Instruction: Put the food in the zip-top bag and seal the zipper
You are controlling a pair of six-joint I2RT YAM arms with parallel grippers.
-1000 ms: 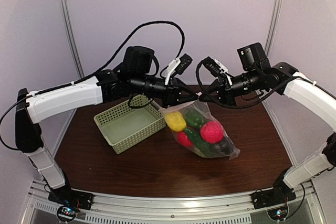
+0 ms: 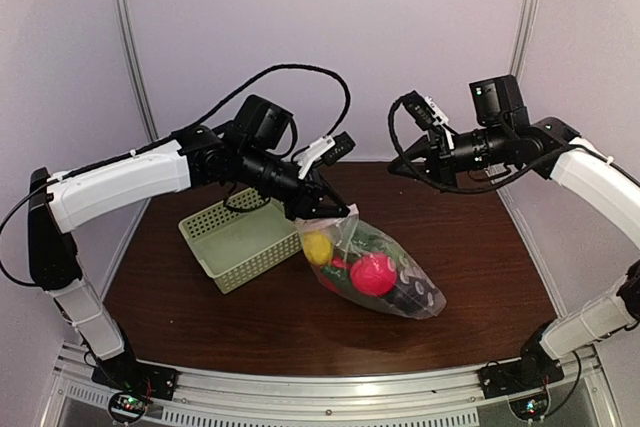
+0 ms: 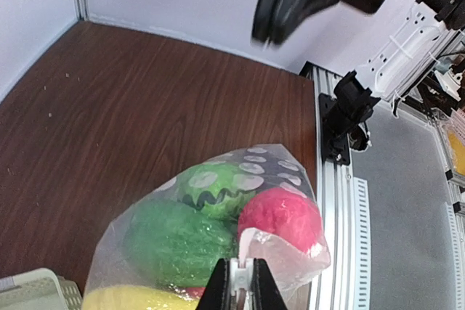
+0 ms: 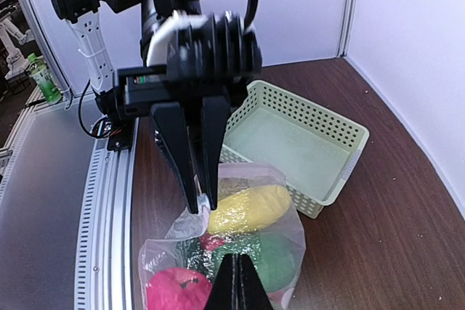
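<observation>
A clear zip top bag [image 2: 396,292] with food inside hangs slanting from my left gripper [image 2: 345,211], which is shut on its top edge. Through the plastic I see yellow food [image 4: 251,208], pinkish-red food [image 2: 373,274] and green food [image 3: 174,243]. The left fingers [image 4: 212,143] pinch the bag's rim in the right wrist view; a bit of plastic pokes up between them. My right gripper [image 2: 396,167] is shut, apart from the bag, up and to the right of it. Whether the zipper is sealed along its length cannot be told.
A pale green basket [image 2: 215,265], empty, stands on the left of the brown table [image 2: 250,332]. The table's right and front areas are clear. A metal rail [image 2: 330,384] runs along the front edge.
The right gripper, beside the left at the bag's top a second ago, is now apart from it. My left gripper has moved left and down with the bag, which now slants more.
</observation>
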